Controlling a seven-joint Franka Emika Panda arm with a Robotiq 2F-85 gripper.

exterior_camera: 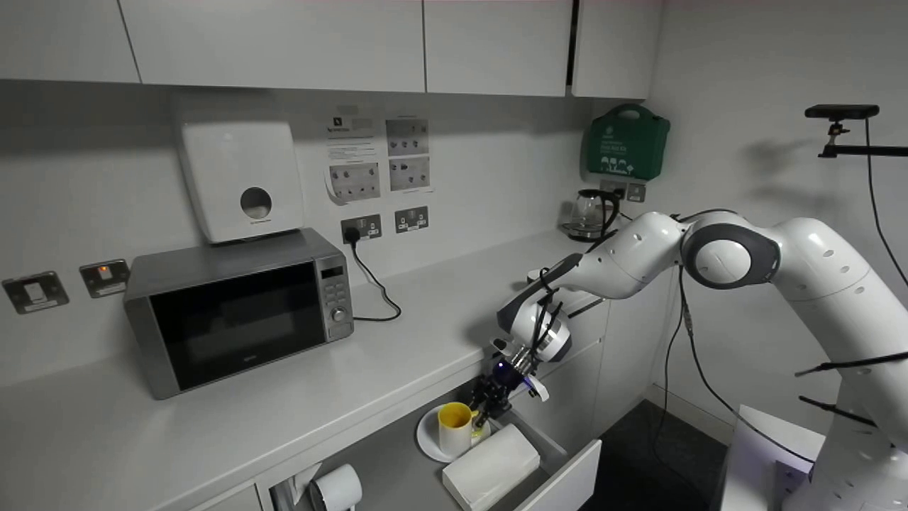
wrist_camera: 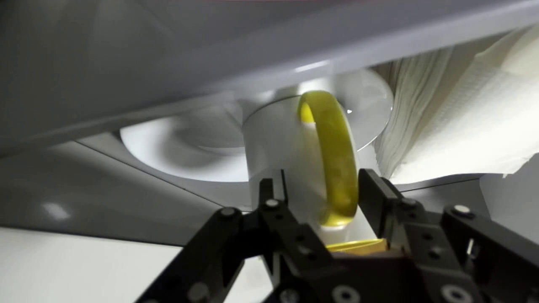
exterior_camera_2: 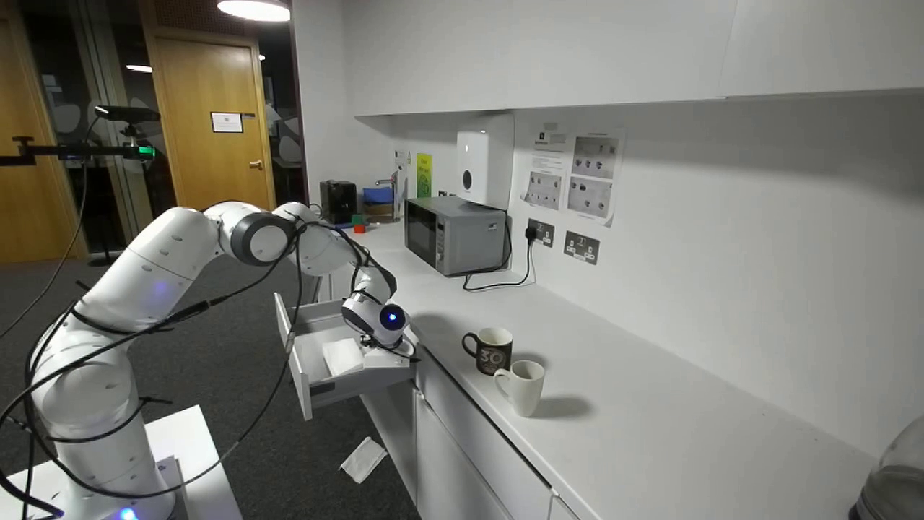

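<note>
A white mug with a yellow inside and yellow handle (exterior_camera: 453,427) stands on a white plate (exterior_camera: 428,438) in the open drawer. In the wrist view the mug's yellow handle (wrist_camera: 337,166) rises between the two black fingers of my gripper. The fingers are part open. The handle lies close against the right finger (wrist_camera: 374,194), while a gap separates it from the left finger (wrist_camera: 273,202). Whether the right finger touches the handle, I cannot tell. In exterior view 2 the arm's wrist hides the mug.
A stack of white paper towels (exterior_camera: 491,467) lies right beside the plate. Another cup (exterior_camera: 338,488) rests at the drawer's left. The counter edge (exterior_camera: 366,430) overhangs the drawer's back. Two mugs, one black (exterior_camera_2: 494,351) and one white (exterior_camera_2: 525,387), stand on the counter.
</note>
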